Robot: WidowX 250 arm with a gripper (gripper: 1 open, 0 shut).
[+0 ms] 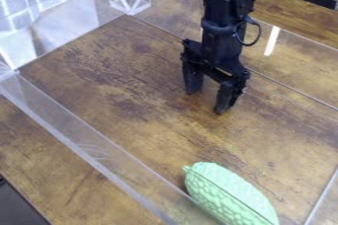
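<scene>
My black gripper (211, 89) hangs low over the wooden tray floor at the upper middle, fingers pointing down and spread apart, with nothing visible between them. A pale green, bumpy-textured oblong object (231, 195) lies at the bottom right, well apart from the gripper and nearer the camera.
The wooden floor (93, 81) is bare around the gripper and to the left. Clear plastic walls (93, 150) border the area on the left and front, and at the back right. A translucent white ribbed item (34, 7) stands outside at the upper left.
</scene>
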